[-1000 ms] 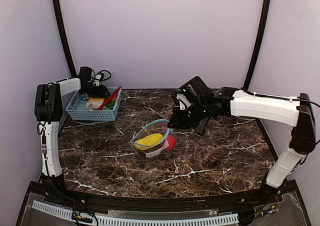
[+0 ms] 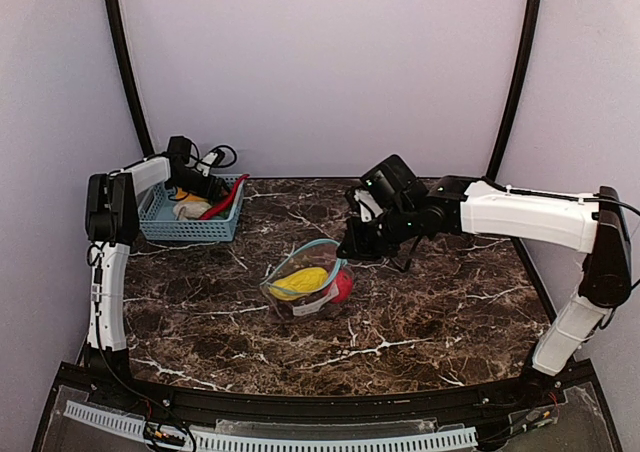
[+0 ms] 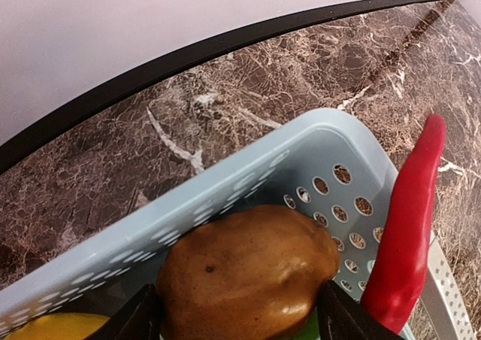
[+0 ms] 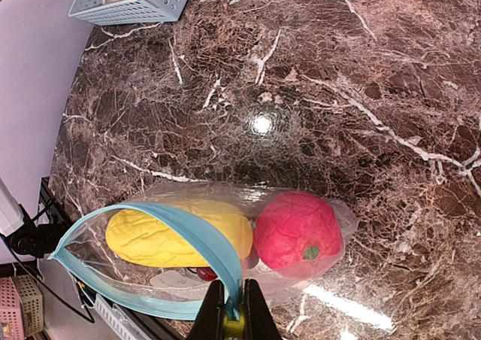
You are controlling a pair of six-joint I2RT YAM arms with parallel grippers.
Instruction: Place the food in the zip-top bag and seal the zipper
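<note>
My left gripper is in the blue basket [image 2: 188, 229] at the back left, its fingers either side of a brown potato-like item [image 3: 244, 268]; whether they grip it is unclear. A red chili [image 3: 406, 227] lies beside it, with a yellow item [image 3: 56, 328]. My right gripper is shut on the zip bag's light-blue rim [image 4: 180, 227] at the table's middle. Inside the clear bag, seen in the top and right wrist views, lie a yellow item [image 4: 150, 236] and a pink round item [image 4: 294, 229].
The marble table [image 2: 440, 332] is bare around the bag and between bag and basket. Walls stand at the back and both sides, close to the basket.
My left arm has shifted slightly right over the basket, its gripper a little lower or deeper among the items. The right arm and bag look nearly unchanged.
</note>
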